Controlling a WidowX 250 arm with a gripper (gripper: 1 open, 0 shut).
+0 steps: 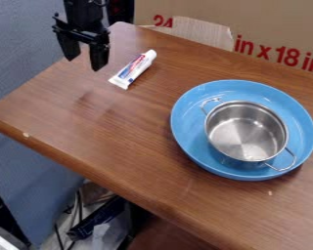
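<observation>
A black gripper [83, 54] hangs at the top left, over the far left part of the wooden table, with its two fingers apart, open and with nothing visible between them. To its right a white toothpaste tube [133, 69] with red and blue print lies on the table [101, 127]. A steel pot [245, 131] with two handles sits in a blue plate [196, 103] on the right side.
A cardboard box [277, 29] with red print stands behind the table. The middle and front left of the tabletop are clear. Cables and assorted items [101, 225] lie below the table's left edge.
</observation>
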